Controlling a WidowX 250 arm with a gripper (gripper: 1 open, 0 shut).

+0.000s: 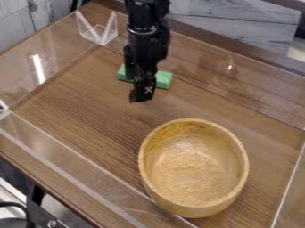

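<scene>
My black gripper (pixel 142 85) hangs over the middle-back of the wooden table, open, beside a green object (pixel 160 78) that lies partly behind it. Whether the fingers touch the green object I cannot tell. A large yellow round bowl (pixel 193 190) sits empty at the front right.
A clear plastic item (pixel 98 28) stands at the back left, and another pale piece (pixel 4 109) is at the left edge. The table's middle left and right side (pixel 248 107) are clear.
</scene>
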